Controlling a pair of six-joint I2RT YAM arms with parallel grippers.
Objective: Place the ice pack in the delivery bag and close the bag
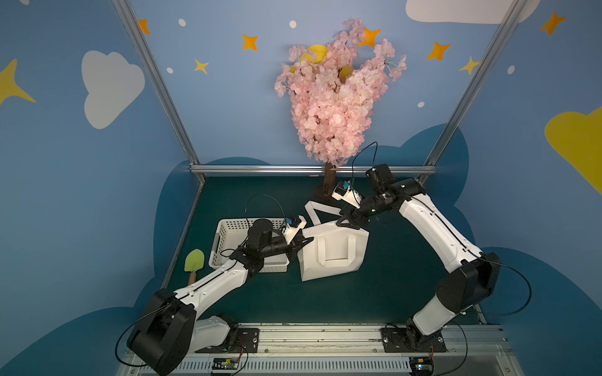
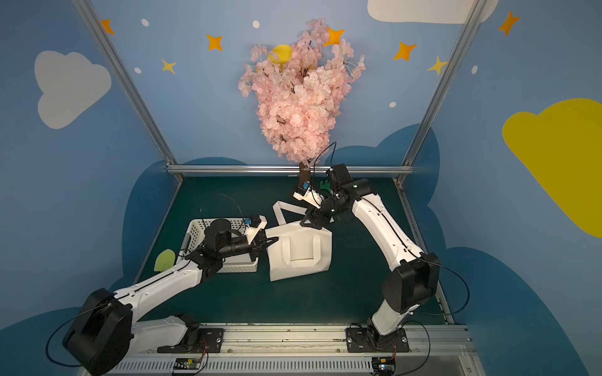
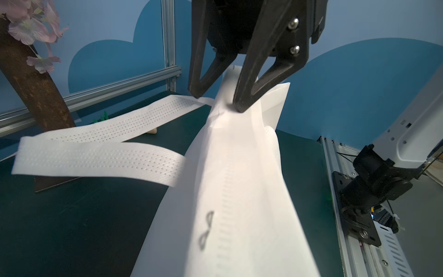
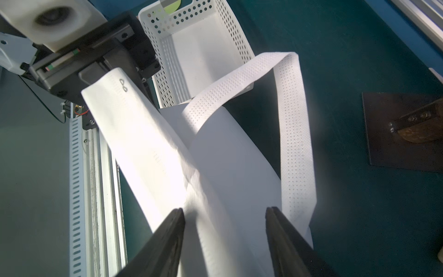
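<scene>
The white delivery bag [image 1: 311, 266] stands on the green table, handles folded outward. My left gripper [image 1: 307, 241] is shut on its upper left corner; the corner [image 4: 121, 85] sticks up from it in the right wrist view. Over the bag's top edge, towards its far right, my right gripper is part open, its fingers straddling the folded rim. In the left wrist view, the right gripper's fingers [image 3: 272, 60] reach down over the rim. The bag's mouth looks narrow and its inside is hidden. No ice pack shows in any view.
A white perforated basket [image 1: 220, 241] sits left of the bag, partly behind the left arm; its visible floor looks bare. Left of it lies a green trowel [image 1: 194, 260]. The blossom tree's base [image 4: 387, 152] stands behind the bag. Table to the right is clear.
</scene>
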